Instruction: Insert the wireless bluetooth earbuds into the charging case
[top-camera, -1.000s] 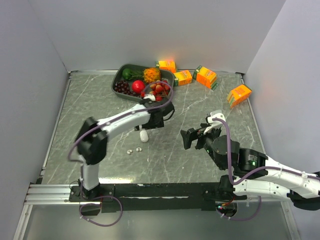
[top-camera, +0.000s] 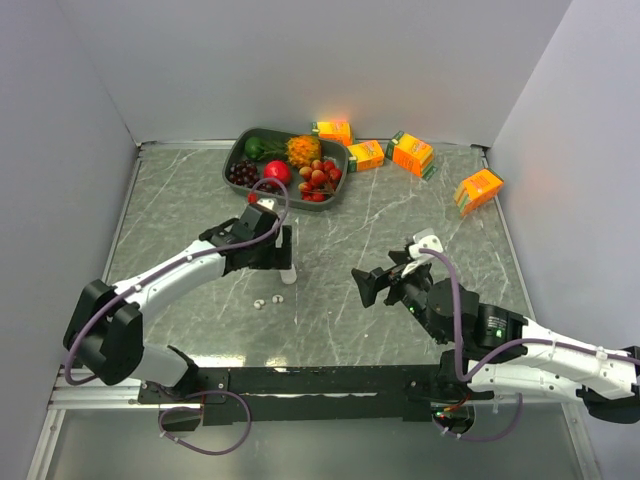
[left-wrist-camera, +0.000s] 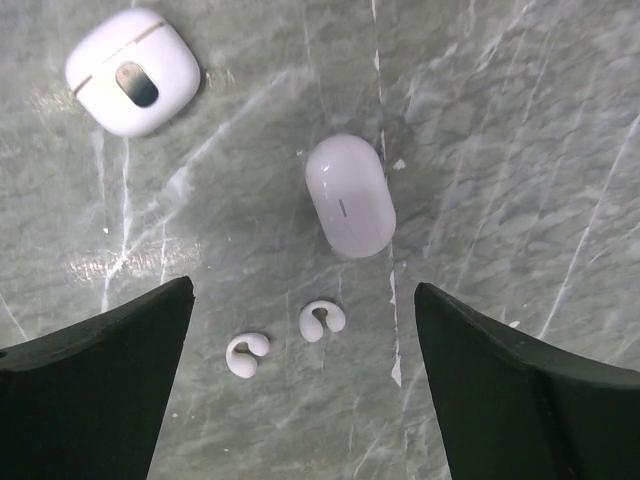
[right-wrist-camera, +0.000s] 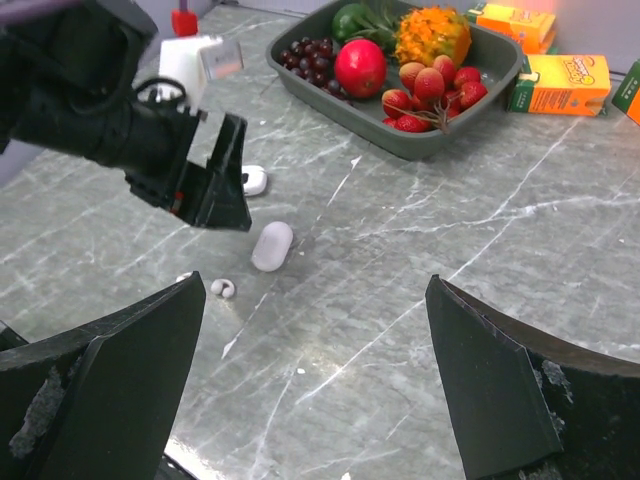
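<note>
A white charging case (left-wrist-camera: 132, 75) with a dark oblong mark lies at the upper left of the left wrist view. Near the centre is a white oblong object (left-wrist-camera: 350, 195); below it two small white earbuds (left-wrist-camera: 243, 355) (left-wrist-camera: 322, 320) lie apart on the marble. My left gripper hangs open above them, nothing between its fingers; the top view shows it over the left middle of the table. My right gripper is open and empty, over the right half of the table in the top view.
A grey basket (top-camera: 234, 160) of fruit stands at the back left. Several orange boxes (top-camera: 410, 152) lie along the back and right. The middle-right table surface (top-camera: 350, 230) is clear, apart from my right arm toward the front.
My left arm has swung left and toward the front from beside the basket's front right to over the white objects. The right gripper has shifted slightly left.
</note>
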